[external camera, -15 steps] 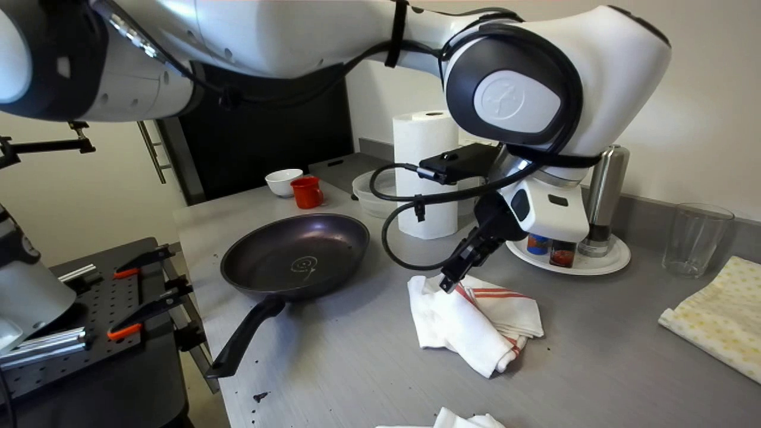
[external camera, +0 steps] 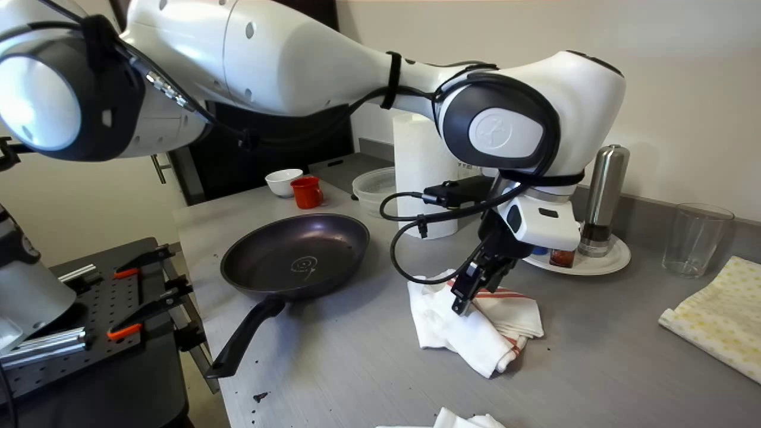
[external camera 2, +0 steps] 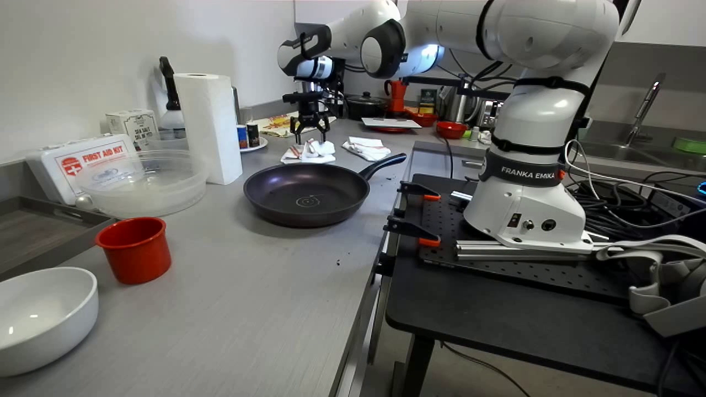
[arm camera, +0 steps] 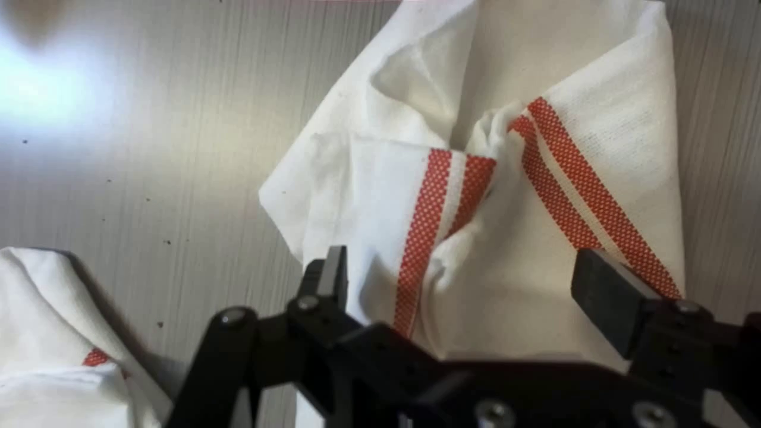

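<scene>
A crumpled white cloth with red stripes [external camera: 464, 324] lies on the grey counter. In the wrist view the same striped cloth [arm camera: 528, 285] fills most of the space between and beyond the fingers. My gripper is open, one black finger [arm camera: 332, 274] over the cloth's left part and the other finger [arm camera: 610, 299] over its right part. From the side, the gripper [external camera: 462, 303] points down right over the cloth; whether the tips touch it is hard to tell. A second white cloth [arm camera: 57, 356] lies apart, to the left in the wrist view.
A dark frying pan [external camera: 296, 257] sits beside the cloth, its handle toward the counter's front edge. Behind stand a paper towel roll [external camera 2: 208, 129] and a white plate [external camera: 613, 260] with shakers. A clear glass [external camera: 695, 239] and a yellow patterned cloth [external camera: 720, 317] are at right.
My gripper has come down and slightly to the right, closer to the striped cloth. The cloths and the pan lie as before.
</scene>
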